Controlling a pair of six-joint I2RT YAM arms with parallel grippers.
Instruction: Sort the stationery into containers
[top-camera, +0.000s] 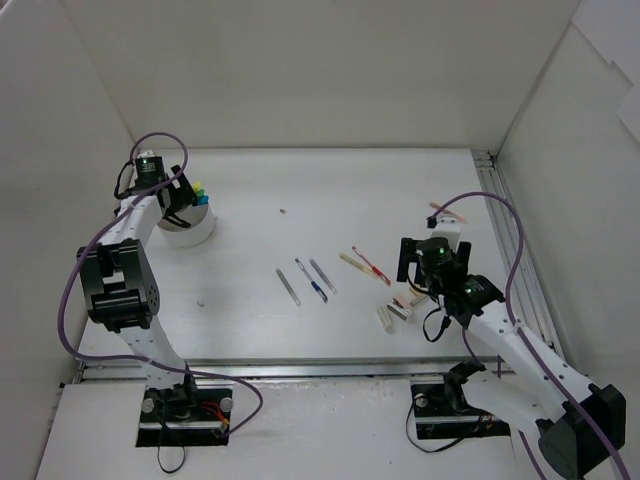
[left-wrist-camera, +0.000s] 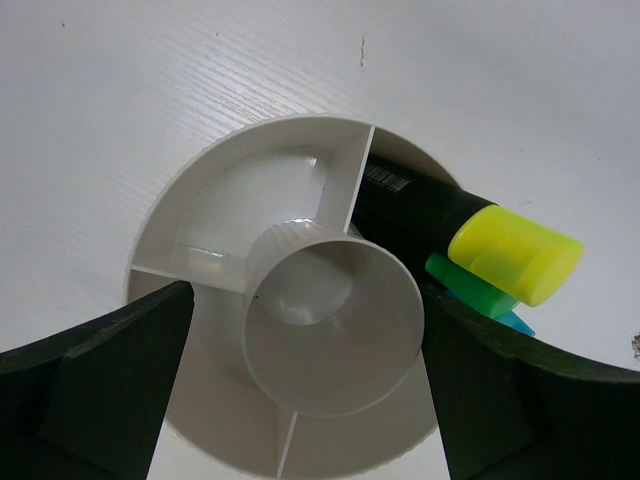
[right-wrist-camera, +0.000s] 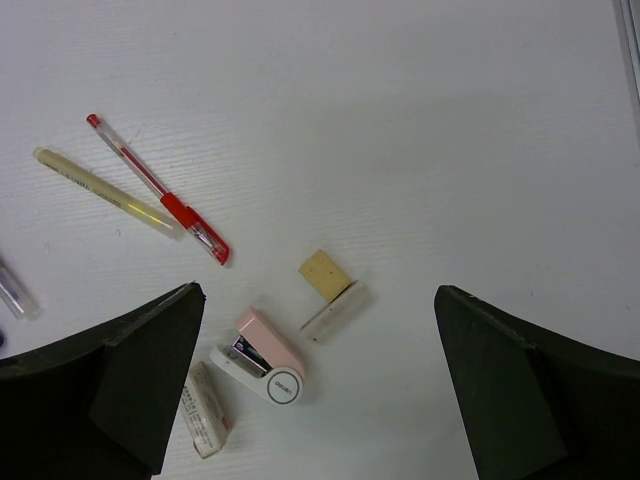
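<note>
A round white divided container (top-camera: 187, 232) stands at left, with a yellow-capped black marker (left-wrist-camera: 515, 250), green (left-wrist-camera: 460, 280) and blue pieces in its upper-right compartment. My left gripper is open over its central cup. My right gripper is open above loose stationery at right: a red pen (right-wrist-camera: 178, 208), a yellow highlighter (right-wrist-camera: 100, 190), a pink-and-white stapler (right-wrist-camera: 270, 370), a white packaged item (right-wrist-camera: 205, 410), a beige block (right-wrist-camera: 323, 272) and a pale stick (right-wrist-camera: 333, 312).
Grey (top-camera: 288, 287), blue (top-camera: 311, 281) and clear pens lie mid-table. An orange item lies at far right, partly behind the right arm's cable. The back middle of the table is clear.
</note>
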